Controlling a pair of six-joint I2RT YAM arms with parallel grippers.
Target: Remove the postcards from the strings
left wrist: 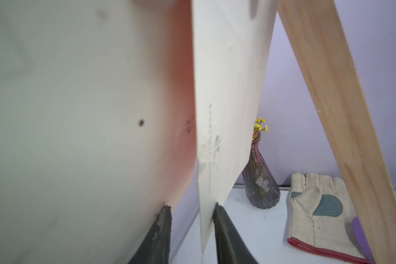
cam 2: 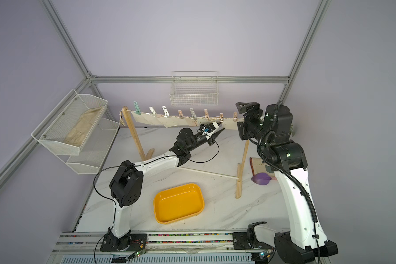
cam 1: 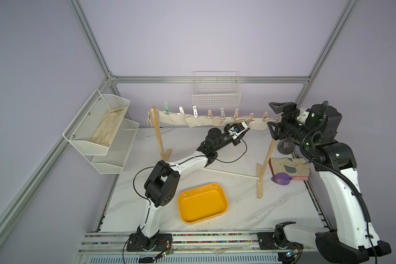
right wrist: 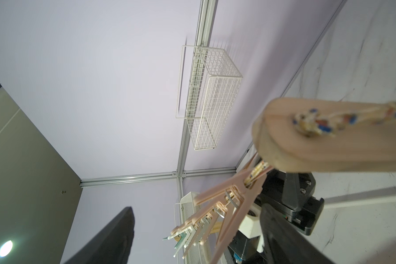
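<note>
Pale postcards (cam 1: 186, 119) hang in a row from the string, held by several clothespins (cam 1: 222, 113), between two wooden posts. At the right part of the row, just below the string, is my left gripper (cam 1: 247, 126). In the left wrist view its fingers (left wrist: 224, 233) stand apart, with the lower corner of a hanging postcard (left wrist: 226, 110) between them, not clamped; a second card looms close on the left. My right gripper (cam 1: 273, 118) is open near the right end of the string. Through its wide-spread fingers (right wrist: 118, 237) the line of wooden clothespins (right wrist: 233, 198) shows.
A yellow tray (cam 1: 202, 203) lies empty on the table. The right post (left wrist: 347, 123) stands close to both grippers. Behind it are a glove (left wrist: 316, 211), a vase (left wrist: 260, 182) and a purple object (cam 1: 281, 178). White wire baskets (cam 1: 216, 90) hang on the walls.
</note>
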